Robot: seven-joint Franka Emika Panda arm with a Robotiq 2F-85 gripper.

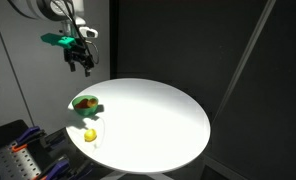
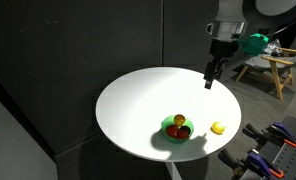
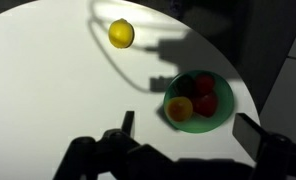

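A green bowl [image 1: 85, 113] stands on the white table near its left edge in exterior view 1. The wrist view shows several fruits in the bowl [image 3: 202, 125], among them an orange one [image 3: 179, 109], red ones [image 3: 207, 103] and a dark one. A yellow lemon-like fruit [image 3: 121, 33] lies by itself on the table, apart from the bowl. High above the table hangs my gripper [image 1: 80, 71], roughly over the bowl's side. Its fingers [image 3: 127, 123] are spread wide, with only air between them.
Most of the white round table [image 1: 153, 120] is bare. Arm shadows fall across it around the bowl and lemon. Dark equipment [image 1: 48, 165] sits beside the table's near left edge, and a wooden chair [image 2: 258, 75] stands behind in exterior view 2.
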